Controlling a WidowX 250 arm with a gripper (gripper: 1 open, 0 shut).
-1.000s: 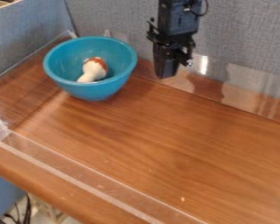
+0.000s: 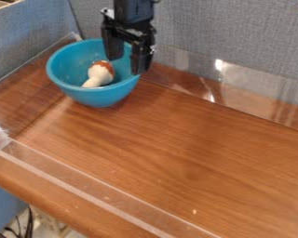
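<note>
A teal bowl (image 2: 83, 90) stands at the upper left of the wooden table. Inside it lies a white object with a red-orange top, a mushroom-like toy (image 2: 97, 77). My black gripper (image 2: 122, 63) hangs at the bowl's right rim, just right of and above the toy, open, its fingers partly over the bowl.
The table (image 2: 177, 177) is bare across the middle and right. Grey padded walls (image 2: 226, 37) bound the back and left, with clear strips along the table's back and left edges. Cables lie below the table at the lower left.
My gripper has moved left from beside the bowl to over its right side. The bowl and toy look unmoved.
</note>
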